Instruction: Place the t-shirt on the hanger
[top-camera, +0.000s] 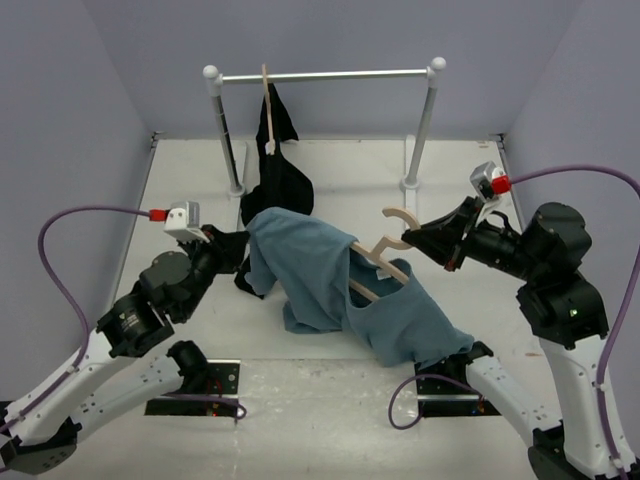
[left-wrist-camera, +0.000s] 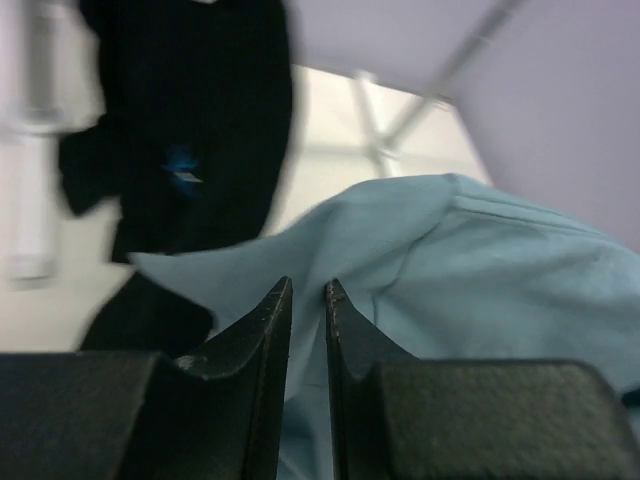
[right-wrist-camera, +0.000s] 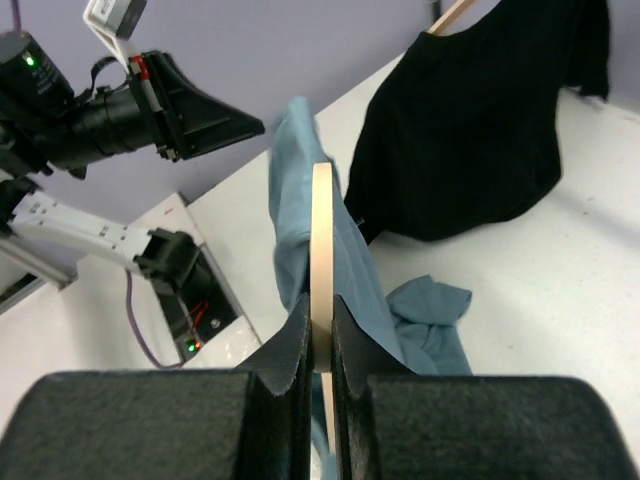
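The blue t-shirt (top-camera: 310, 265) hangs bunched over the wooden hanger (top-camera: 384, 258), whose hook and part of its arms show on the right. My right gripper (top-camera: 410, 237) is shut on the hanger by its neck; the right wrist view has the wood (right-wrist-camera: 321, 230) edge-on between the fingers. At the shirt's left upper corner, my left gripper (top-camera: 246, 238) appears just off the cloth, not holding it. In the left wrist view blue fabric (left-wrist-camera: 400, 240) rises behind the close fingertips. The hanger's left end is hidden inside the shirt.
Behind stands a white rack with a bare rail (top-camera: 350, 75) on its right side. A black garment (top-camera: 277, 190) hangs from a hanger at the rail's left, close behind the shirt. Table space right of the black garment is free.
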